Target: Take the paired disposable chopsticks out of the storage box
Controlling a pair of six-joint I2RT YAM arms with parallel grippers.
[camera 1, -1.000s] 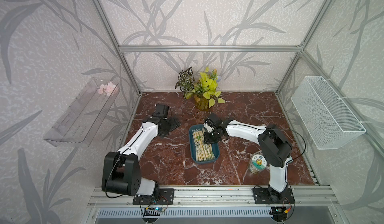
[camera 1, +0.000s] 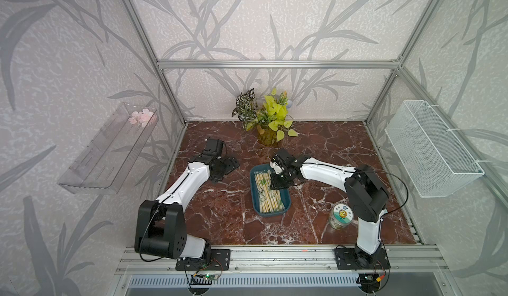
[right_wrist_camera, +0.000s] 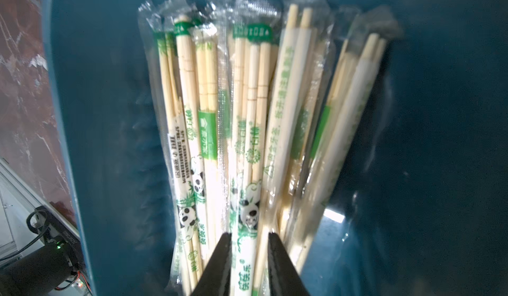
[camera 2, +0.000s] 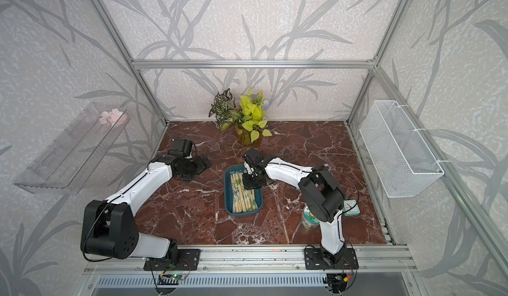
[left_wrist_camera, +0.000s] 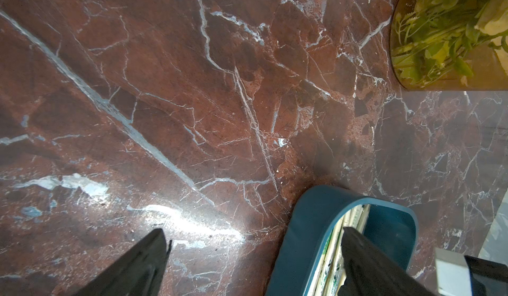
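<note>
The blue storage box (camera 1: 253,195) holds several wrapped pairs of chopsticks (right_wrist_camera: 248,153), lying side by side lengthwise, some with green print and pandas. My right gripper is down over the box, its fingertips part open at a middle pair in the right wrist view; whether they touch it I cannot tell. My left gripper stands open to the left of the box, above bare marble, with nothing between its fingers.
A leafy plant (camera 1: 268,110) stands at the back. A round canister (camera 1: 341,215) is at front right. A clear tray (camera 1: 105,153) hangs on the left wall, a white mesh basket (camera 1: 434,153) on the right. The table's left part is mostly clear.
My right arm has shifted very slightly over the box. The left arm stays where it was.
</note>
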